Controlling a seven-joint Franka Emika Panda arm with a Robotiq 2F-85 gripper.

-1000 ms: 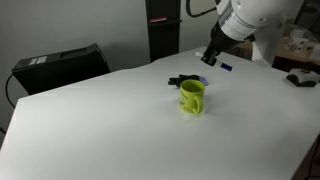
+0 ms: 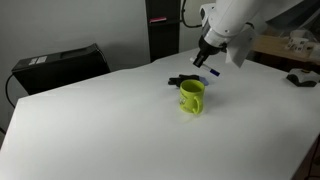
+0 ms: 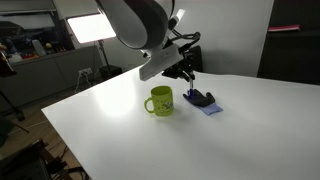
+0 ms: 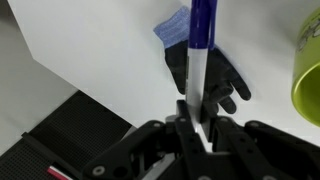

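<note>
Between its fingers my gripper is shut on a marker [image 4: 201, 40] with a white body and a blue end. In the wrist view the blue end points away from the gripper. The marker [image 2: 207, 65] hangs above the table in exterior view 1. Beneath it lies a black glove [image 4: 222, 80] with a blue-grey cuff [image 4: 172, 28]. A yellow-green mug [image 2: 192, 96] stands upright beside the glove. In exterior view 2 the marker [image 3: 191, 85] appears just over the glove [image 3: 200, 98], to the right of the mug [image 3: 161, 100].
A black box-shaped device [image 2: 60, 70] stands at the table's far left in exterior view 1. Another dark object [image 2: 302, 78] lies at the right. Much of the white table [image 2: 110, 130] in front and to the left is bare.
The gripper has moved left in exterior view 1 with the marker, coming nearer to the space above the glove. Mug and glove stay in place.
</note>
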